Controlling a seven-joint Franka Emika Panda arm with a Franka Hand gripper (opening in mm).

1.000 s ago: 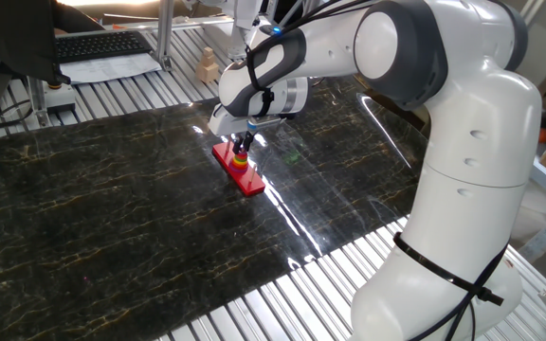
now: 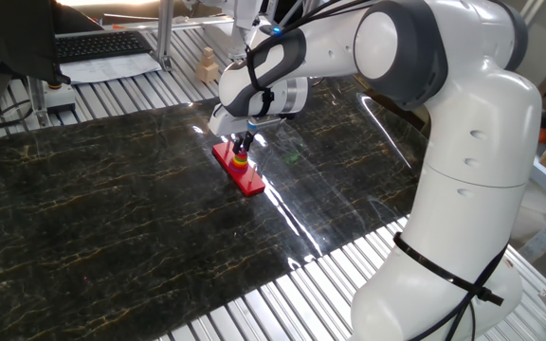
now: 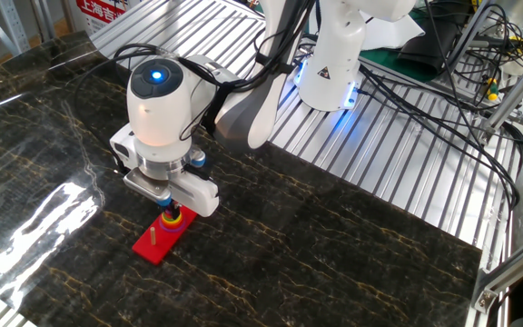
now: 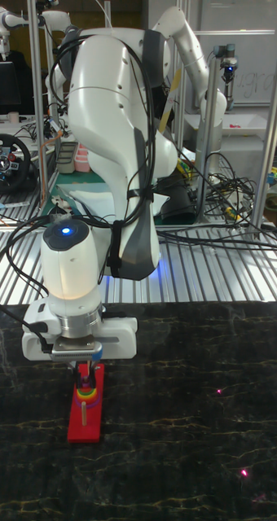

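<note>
A red board (image 2: 250,183) lies on the dark marbled table, with a thin wooden peg (image 3: 152,236) standing near one end. Around the board's middle sits a small stack of coloured rings (image 2: 240,161), yellow among them, with red and green also showing. Directly over that stack, pointing down, is my gripper (image 2: 243,146), its dark fingertips at the level of the top ring. From the opposite side the rings (image 3: 172,218) partly hide behind the hand. In the third view the fingers reach the stack (image 4: 85,393) too. Whether they grip a ring or stand apart is too small to tell.
The dark tabletop (image 2: 93,218) is bare around the board. Slatted metal rails (image 3: 407,182) border it, with the arm's base (image 3: 330,82) on them. A small wooden figure (image 2: 207,66) and a keyboard (image 2: 102,44) stand beyond the table's far edge.
</note>
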